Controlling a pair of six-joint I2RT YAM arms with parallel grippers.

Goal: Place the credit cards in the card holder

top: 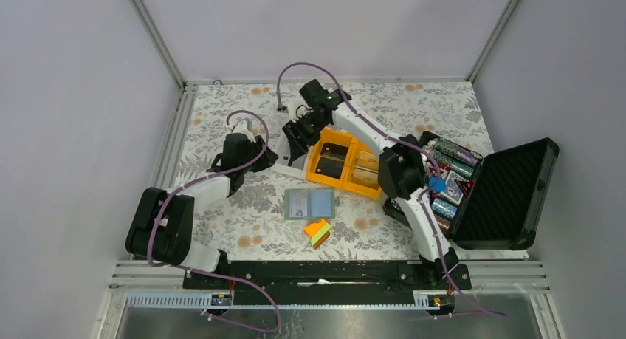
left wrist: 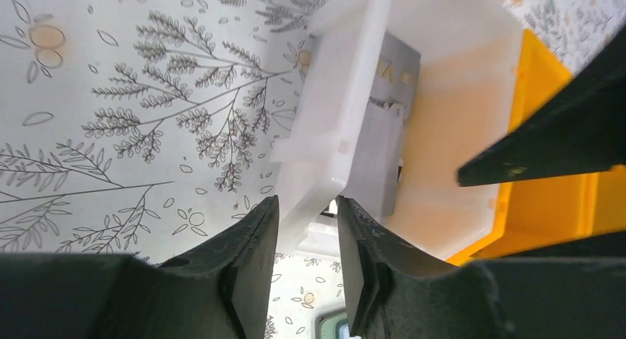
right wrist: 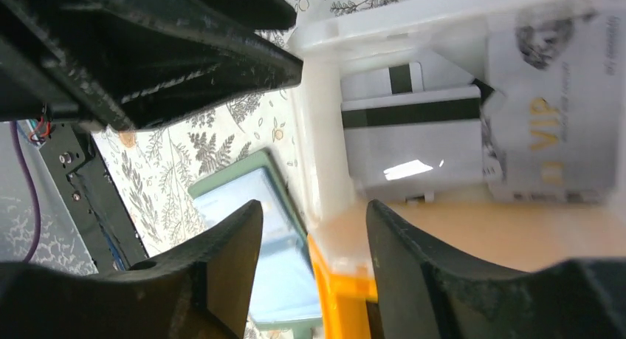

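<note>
The white plastic bin holds grey cards (right wrist: 413,143), one marked VIP (right wrist: 550,117), seen through the right wrist view. My left gripper is at the bin's near left corner, its fingers a little apart; whether anything is between them is unclear. My right gripper is over the bin's side, part open, with no card visible between its fingers. A clear flat case with blue-white inside (top: 310,204) lies in front; I cannot tell if it is the card holder.
A yellow two-compartment tray (top: 347,184) adjoins the bin. Small orange and green pieces (top: 319,232) lie at the front. An open black case (top: 502,195) full of items occupies the right. The back of the table is clearer.
</note>
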